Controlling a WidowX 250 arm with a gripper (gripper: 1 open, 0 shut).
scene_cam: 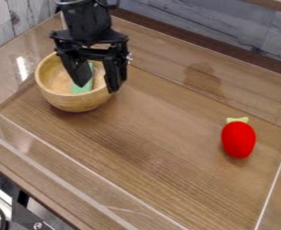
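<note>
My black gripper (92, 70) is over a light wooden bowl (71, 101) at the upper left, its fingers open and reaching down about the bowl's rim. A pale green item (83, 86) lies inside the bowl, partly hidden by the gripper. A red vegetable or fruit (237, 141) with a pale green top lies apart on the right of the wooden table.
The wooden table (143, 171) is clear in its middle and front. A grey plank wall stands behind the far edge. The table's left edge is at lower left.
</note>
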